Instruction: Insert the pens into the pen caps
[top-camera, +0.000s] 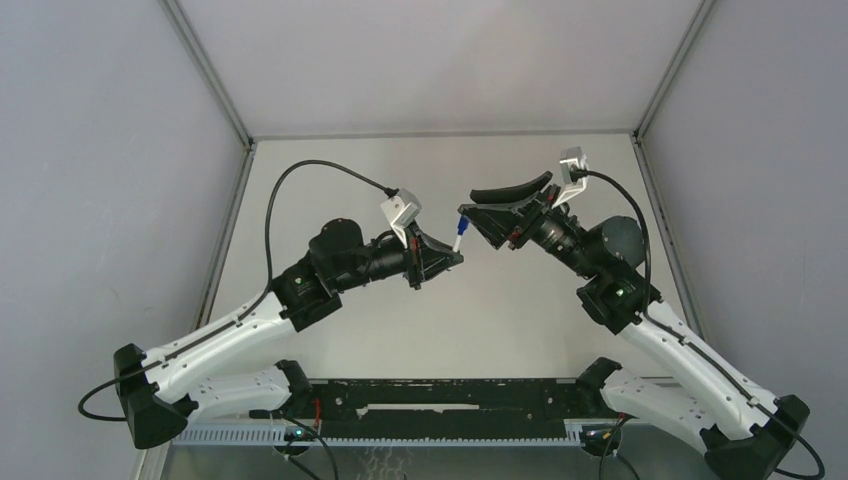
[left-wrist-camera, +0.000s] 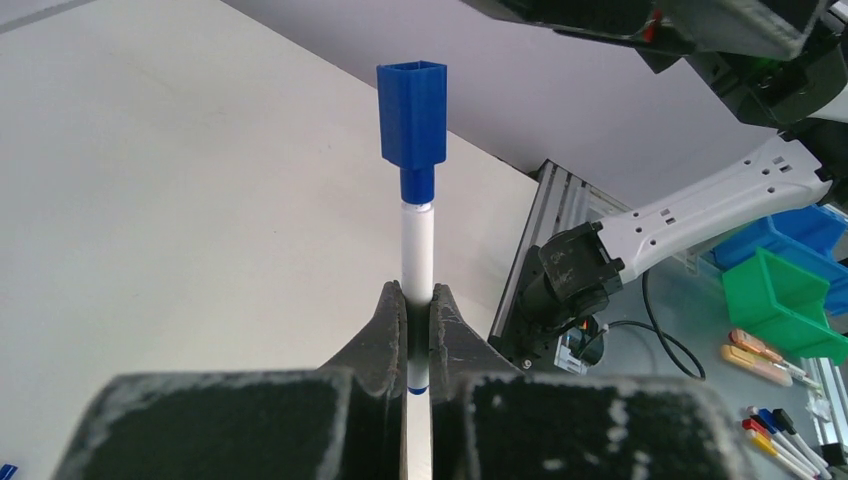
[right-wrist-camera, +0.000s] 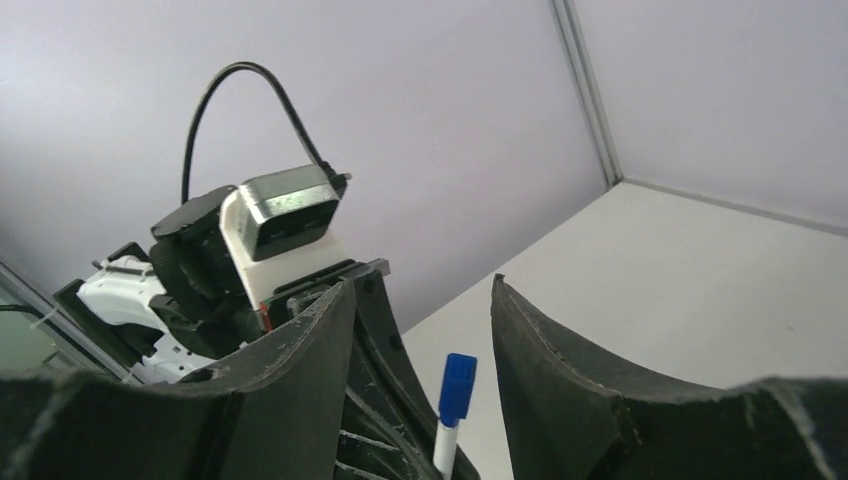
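A white pen (left-wrist-camera: 417, 245) stands upright with a blue cap (left-wrist-camera: 412, 115) seated on its upper end. My left gripper is shut around the pen's lower part, and its blue bottom tip shows below the fingers. In the top view the left gripper (top-camera: 458, 258) points right, with the capped pen rising from it. My right gripper is open above and to the right, nothing between its fingers. From the right wrist view the cap (right-wrist-camera: 458, 385) appears beyond and below those fingers, clear of them.
A small blue piece (left-wrist-camera: 7, 470) lies at the table's left in the left wrist view. Past the table edge are a green bin (left-wrist-camera: 775, 300), a blue bin (left-wrist-camera: 790, 240) and several loose pens (left-wrist-camera: 785, 440). Much of the tabletop (top-camera: 400, 320) looks bare.
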